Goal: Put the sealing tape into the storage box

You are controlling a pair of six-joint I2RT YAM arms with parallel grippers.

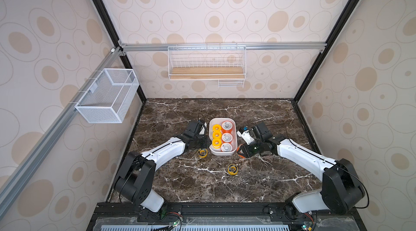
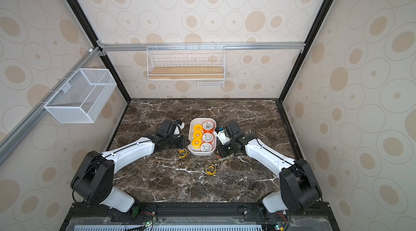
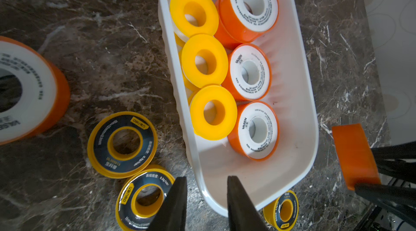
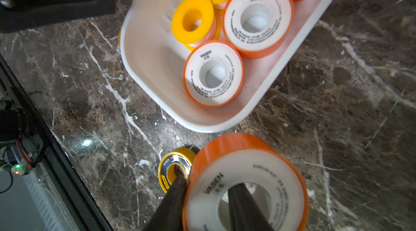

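A white storage box [image 1: 222,153] holds several yellow and orange-white tape rolls. My left gripper is over the box's front-left corner, part open, with nothing clearly between its fingers. My right gripper is beside the box's right side, its fingers at the wall and into the hole of a large orange-white roll [image 4: 260,170]; whether it grips cannot be told. In the left wrist view, another orange-white roll [image 3: 43,96] and dark-yellow rolls [image 3: 122,130] lie left of the box; a small dark-yellow roll [image 2: 210,169] lies in front of it.
A white mesh basket [image 1: 98,109] hangs on the left rail, and a wire shelf [image 1: 206,70] on the back wall. The marble counter [image 1: 169,183] has free room at the back and front.
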